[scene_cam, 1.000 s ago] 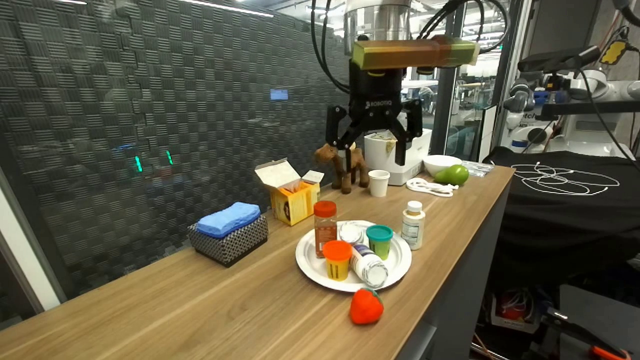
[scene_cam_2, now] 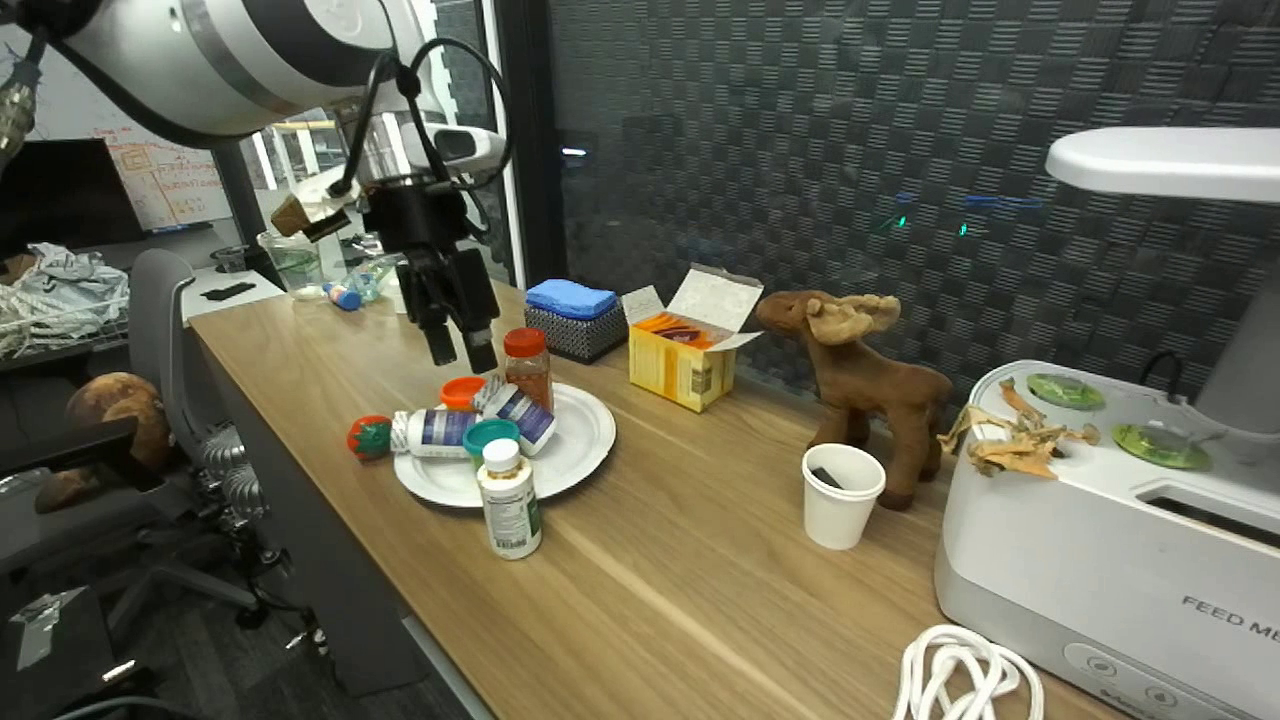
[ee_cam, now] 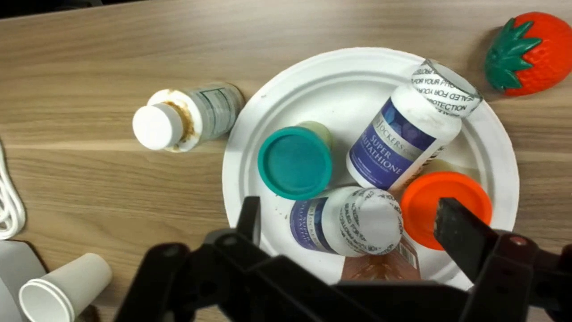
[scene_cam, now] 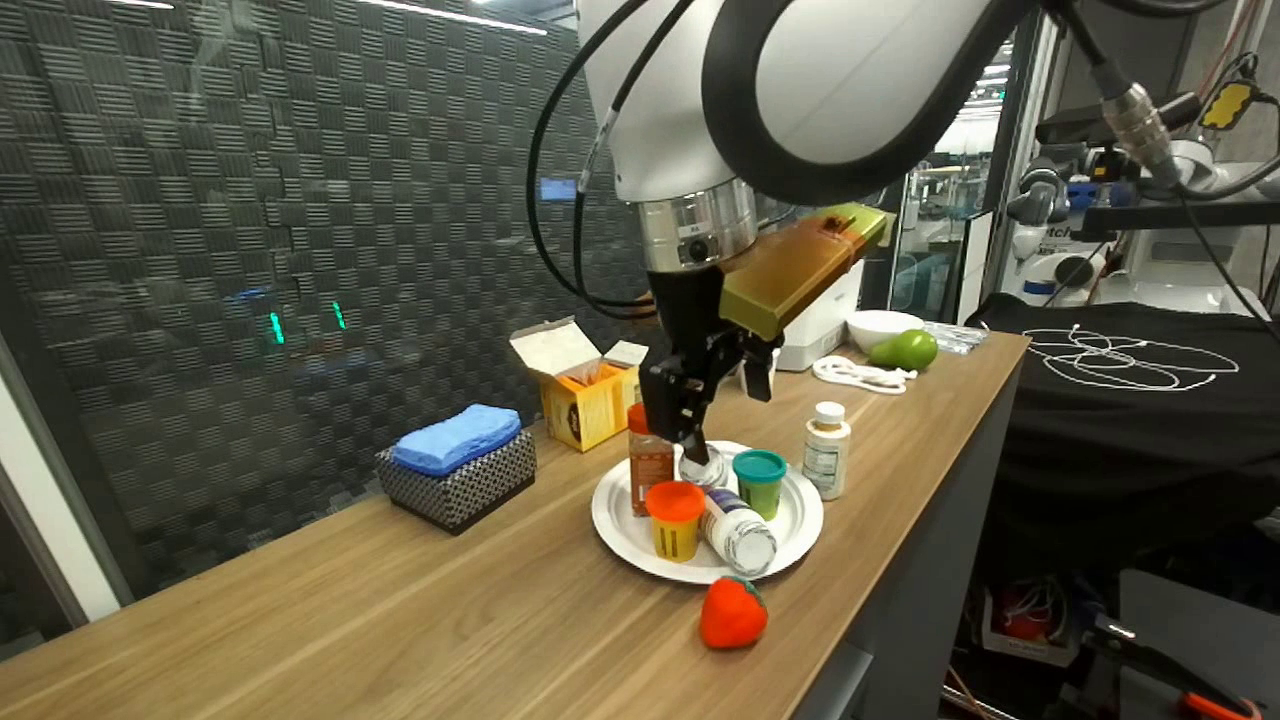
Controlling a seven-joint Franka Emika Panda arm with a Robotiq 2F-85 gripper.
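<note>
My gripper is open above the white plate [ee_cam: 279, 96], its fingers to either side of a leaning white bottle with a purple label [ee_cam: 343, 221]; nothing is held. A second such bottle [ee_cam: 405, 134] lies on the plate. Beside them stand a teal-lidded tub [ee_cam: 295, 162] and an orange-lidded tub [ee_cam: 445, 206]. The red-capped spice jar [scene_cam_2: 528, 360] stands upright at the plate's back; in the wrist view it is mostly hidden. Just off the plate are a white-capped bottle [scene_cam_2: 510, 504] and a red toy strawberry [scene_cam: 732, 613].
A yellow box [scene_cam_2: 684, 354] with raised flaps and a dark woven box with blue cloth [scene_cam: 462, 462] stand behind the plate. A paper cup [scene_cam_2: 840, 494], toy moose [scene_cam_2: 870, 372] and white appliance [scene_cam_2: 1080, 540] occupy the other end. The table's front left [scene_cam: 396, 624] is clear.
My gripper has come down toward the plate and has turned and tilted; it was higher up before. The objects on the table have not visibly moved.
</note>
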